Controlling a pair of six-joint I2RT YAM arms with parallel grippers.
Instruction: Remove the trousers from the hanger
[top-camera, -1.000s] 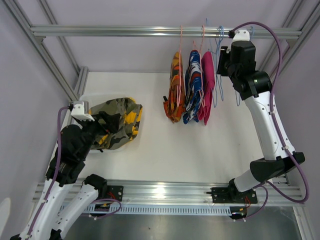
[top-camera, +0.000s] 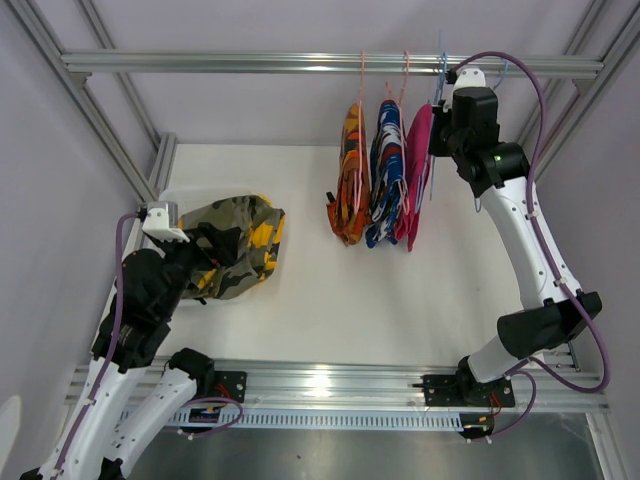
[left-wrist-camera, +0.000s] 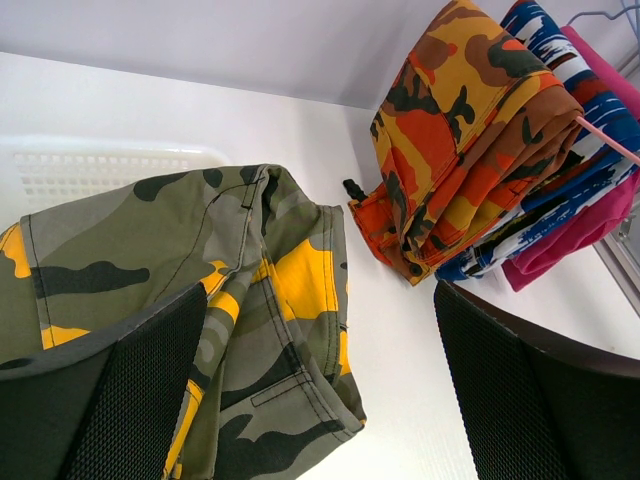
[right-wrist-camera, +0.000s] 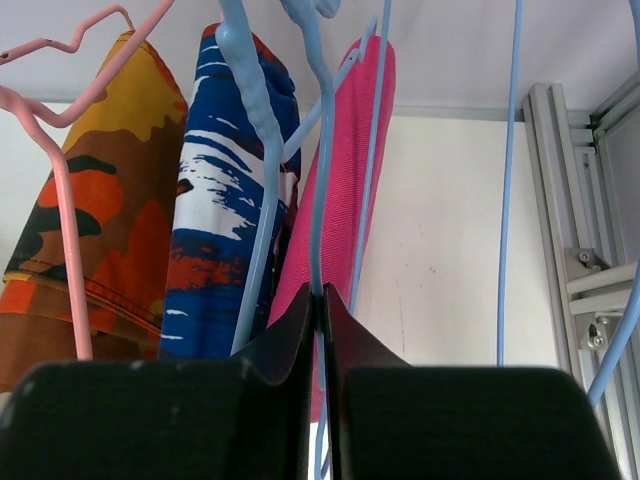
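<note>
Folded orange camo trousers (top-camera: 350, 180), blue patterned trousers (top-camera: 385, 175) and pink trousers (top-camera: 415, 180) hang on hangers from the rail. At the rail's right, my right gripper (top-camera: 438, 135) is shut on a blue hanger (right-wrist-camera: 318, 240), beside the pink trousers in the right wrist view. My left gripper (top-camera: 205, 240) stands open above green-yellow camo trousers (left-wrist-camera: 150, 260), which lie heaped on a white basket (left-wrist-camera: 110, 160) at the left.
The metal rail (top-camera: 260, 62) runs across the back, with more empty blue hangers (right-wrist-camera: 508, 200) to the right. The white floor (top-camera: 350, 310) is clear in front of the hanging trousers.
My right gripper has moved slightly left along the rail over the last second, and the blue hangers beside it have shifted. The left arm is still.
</note>
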